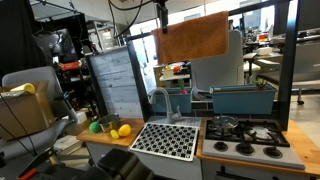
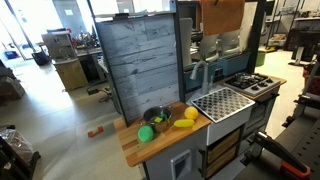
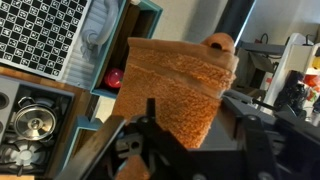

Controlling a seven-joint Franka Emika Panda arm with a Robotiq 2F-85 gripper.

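An orange-brown cloth hangs high above the counter, in front of the upper shelf; the second exterior view shows the same cloth at its top edge. Seen from the wrist, the cloth fills the middle of the picture. My gripper has its dark fingers apart, with cloth visible in the gap; whether they touch it cannot be told. From outside, the gripper is a small dark shape close to the cloth's upper left corner.
Below lie a sink with a white perforated drainer, a stove with a pot, and a teal bin. Yellow produce and a shiny metal pot occupy the counter's left end. A dark post stands right of the cloth.
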